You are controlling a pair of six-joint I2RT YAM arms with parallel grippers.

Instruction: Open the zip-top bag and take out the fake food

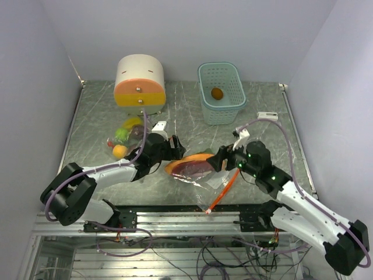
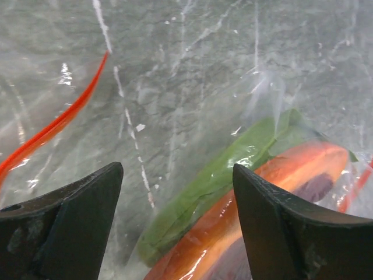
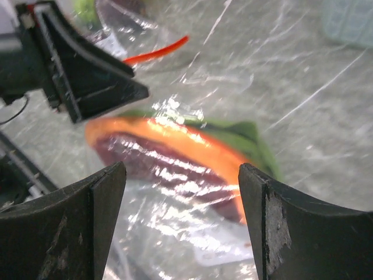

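A clear zip top bag with an orange-red zip strip (image 1: pixel 224 191) lies at the table's front middle. Inside it are a long orange-and-dark-red food piece (image 1: pixel 189 166) and a green leaf-like piece (image 2: pixel 192 213). My left gripper (image 1: pixel 179 149) hovers open over the bag's left part; the food lies beneath one finger in the left wrist view. On the opposite side, my right gripper (image 1: pixel 220 161) is open just above the bag's right part. Nothing sits between either gripper's fingers. A second bag of fake food, with an orange (image 1: pixel 119 151) and a green piece (image 1: pixel 121 134), lies at the left.
At the back stands a pale teal basket (image 1: pixel 210 114) with a brown round item (image 1: pixel 217 93) inside. A small rounded drawer box (image 1: pixel 140 79) is at the back left, and a white device (image 1: pixel 267 116) at the right. Bare table (image 1: pixel 186 119) lies between box and basket.
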